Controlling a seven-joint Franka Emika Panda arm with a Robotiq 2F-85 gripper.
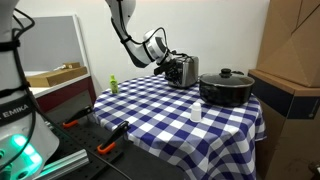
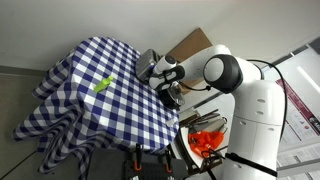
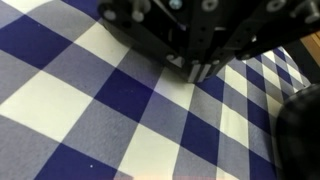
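My gripper is shut, with nothing visible between its fingertips, low over the blue-and-white checked cloth in the wrist view. In exterior view 1 the gripper is at the far side of the table, in front of or beside a silver toaster-like appliance; whether they touch I cannot tell. A black lidded pot stands to the right. Nearer the front edge is a small white cup or bottle. A green bottle stands at the left, also seen as a green item from above.
A dark rounded object, blurred, fills the right edge of the wrist view. Brown boxes rise at the right of the table. The checked cloth is bare across its middle.
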